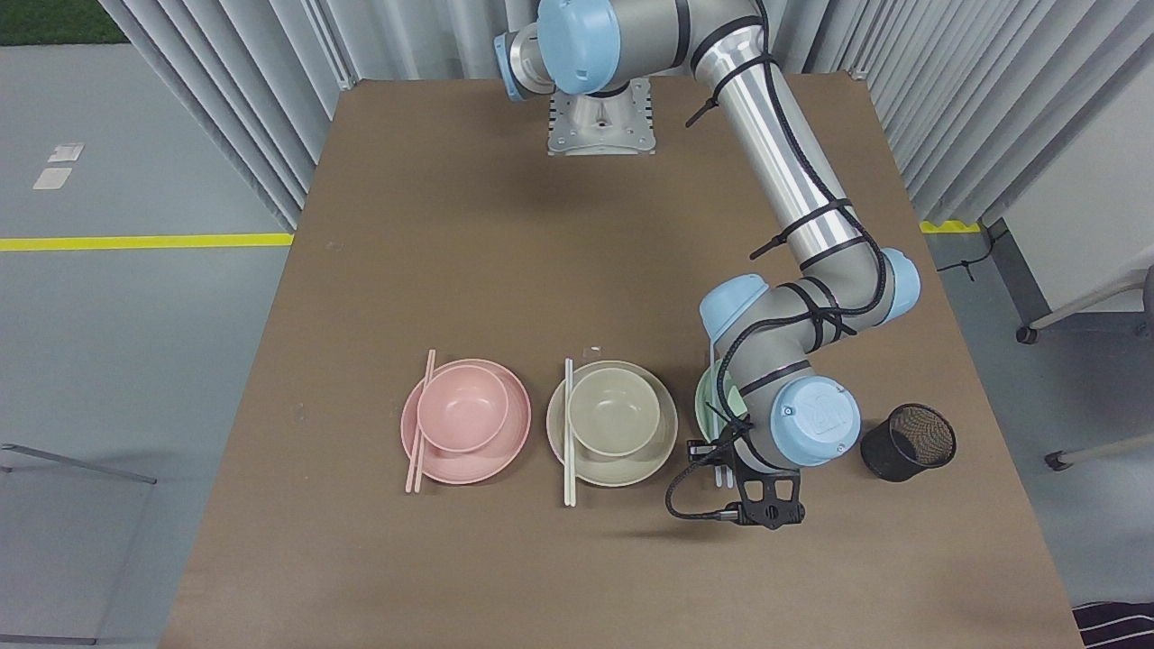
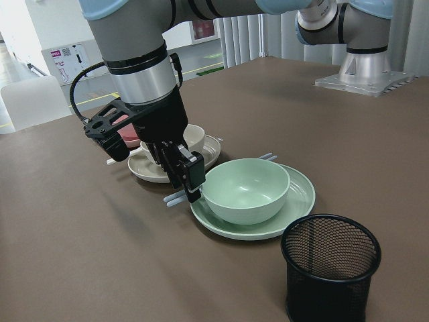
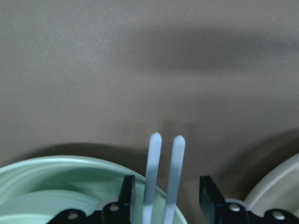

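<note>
My gripper (image 2: 190,182) is low beside the green bowl (image 2: 244,193) on its green plate (image 2: 295,204), over the ends of two pale blue chopsticks (image 2: 177,200). In the wrist view its two fingers stand apart (image 3: 166,196), one either side of the chopsticks (image 3: 153,165), not visibly touching them. The front view mostly hides the green set under the arm.
A pink bowl (image 1: 462,405) and a cream bowl (image 1: 614,409) sit on plates with chopsticks on their left. A black mesh cup (image 1: 909,443) stands on the right. The table's near part (image 1: 487,573) is clear.
</note>
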